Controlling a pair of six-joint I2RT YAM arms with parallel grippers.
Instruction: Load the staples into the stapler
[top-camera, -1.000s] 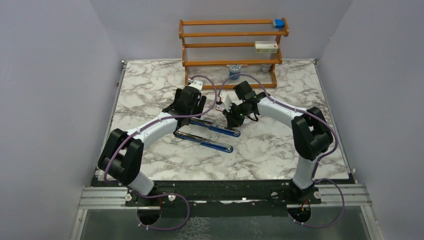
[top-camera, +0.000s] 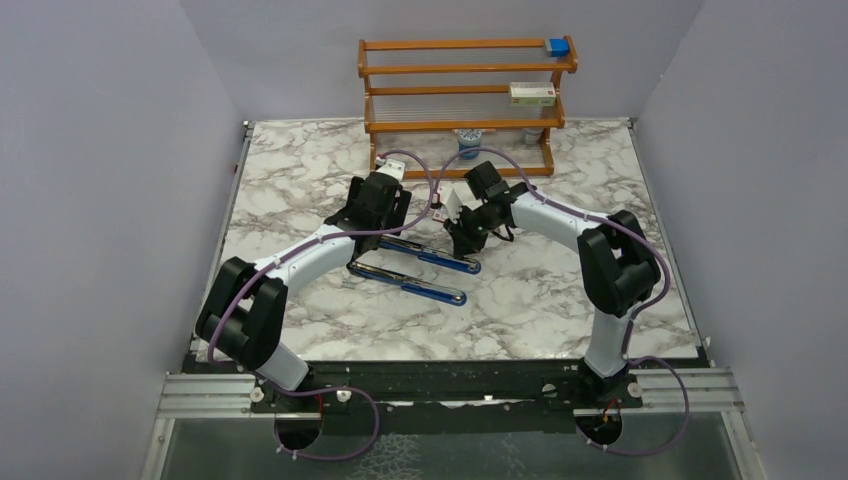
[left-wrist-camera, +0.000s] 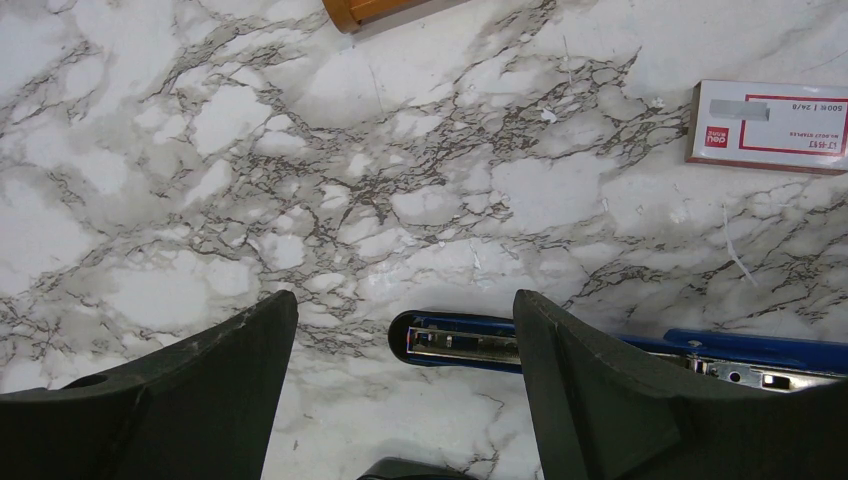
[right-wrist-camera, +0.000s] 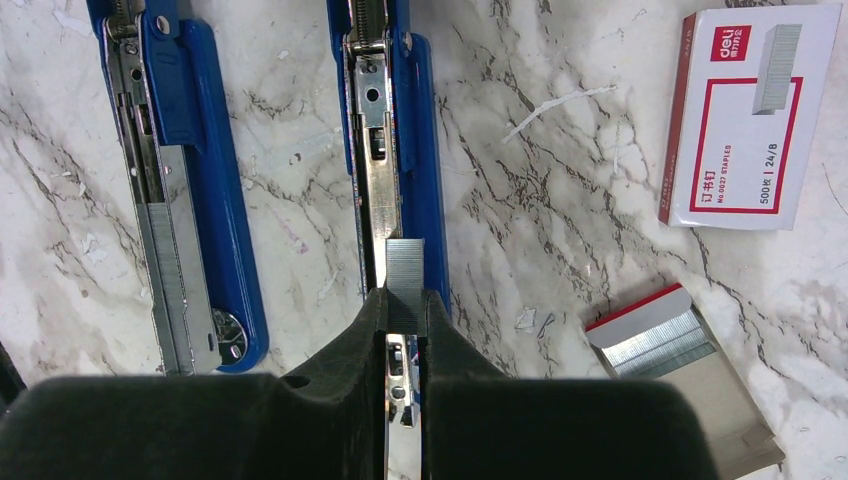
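Note:
Two blue staplers lie opened out on the marble table. Over the rear stapler (right-wrist-camera: 380, 190), my right gripper is shut on a grey staple strip (right-wrist-camera: 405, 262), which appears above the metal channel; whether it touches cannot be told. The front stapler (right-wrist-camera: 170, 215) has a row of staples (right-wrist-camera: 165, 255) in its channel. My left gripper stands partly open, fingers apart, above the rear stapler's far end (left-wrist-camera: 455, 340), gripping nothing. In the top view both arms partly cover that stapler, and the right fingertips are hidden.
A closed staple box (right-wrist-camera: 750, 120) lies behind the rear stapler, near an open carton (right-wrist-camera: 735, 405) holding staple strips. A wooden rack (top-camera: 465, 126) stands at the back. The front and outer sides of the table are clear.
The right gripper has moved very slightly down, and the left fingers look a little closer together. The staplers have not moved.

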